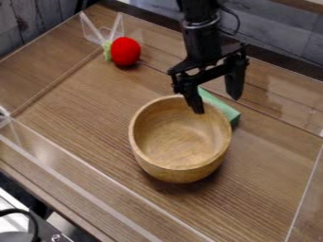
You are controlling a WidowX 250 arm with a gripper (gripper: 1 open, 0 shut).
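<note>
A black robot arm with a two-finger gripper (195, 91) reaches down from the top centre over the far rim of a large wooden bowl (178, 153). The gripper stands open, its fingers spread near the bowl's back edge and the green block (221, 111). That flat green block lies just behind and right of the bowl, partly hidden by it and by the gripper. Whether anything touches the fingertips is hard to tell.
A red ball (125, 52) with a clear bag-like object (102, 33) beside it sits at the back left. The wooden table (63, 113) is clear at the left, front and right. Grey walls edge the back.
</note>
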